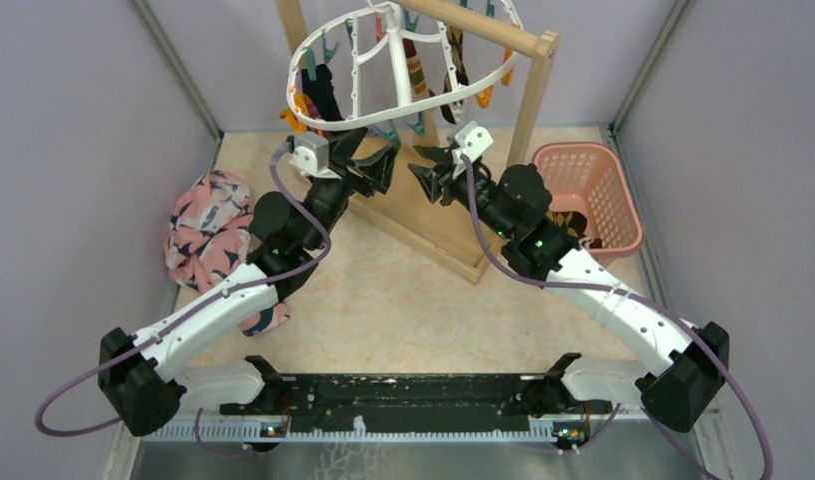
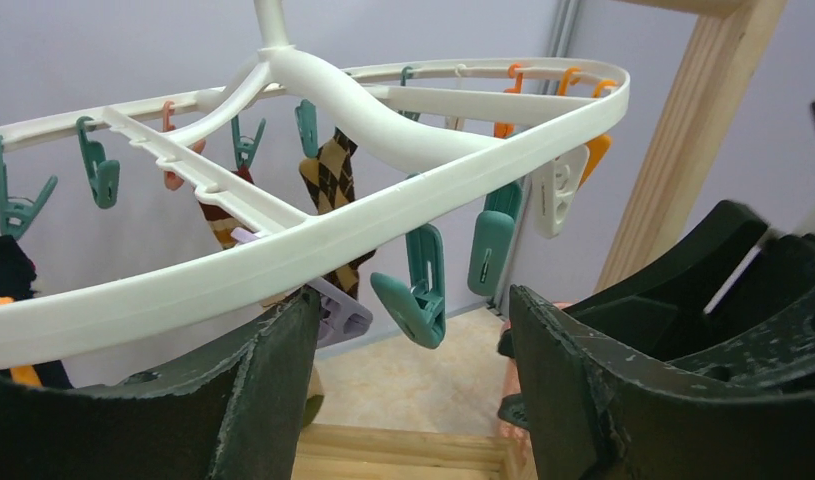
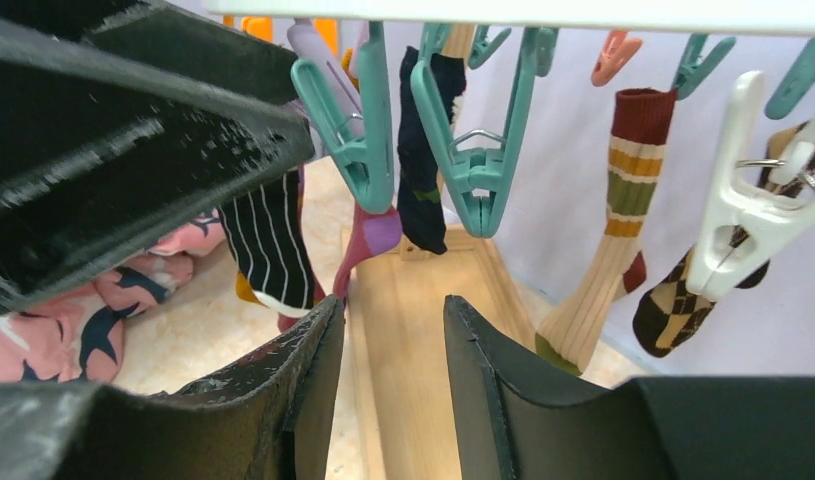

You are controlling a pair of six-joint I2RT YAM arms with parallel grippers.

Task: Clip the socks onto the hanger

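The white hanger [image 1: 403,109] carries socks on clips at the top of the top view: a striped sock [image 3: 628,200], an argyle sock [image 2: 333,170], a dark sock [image 3: 420,150] and a striped black one [image 3: 263,240]. My left gripper [image 1: 373,165] hangs below the front rim, fingers parted, with empty teal clips [image 2: 418,300] ahead. My right gripper [image 1: 423,168] is open just to its right, facing teal clips [image 3: 483,180] and a white clip [image 3: 733,230]. Nothing shows between either gripper's fingers.
A wooden frame [image 1: 533,90] with a board base [image 1: 413,220] holds the hanger. A pink basket [image 1: 625,200] stands at the right, patterned cloth [image 1: 203,240] at the left. The front floor is clear.
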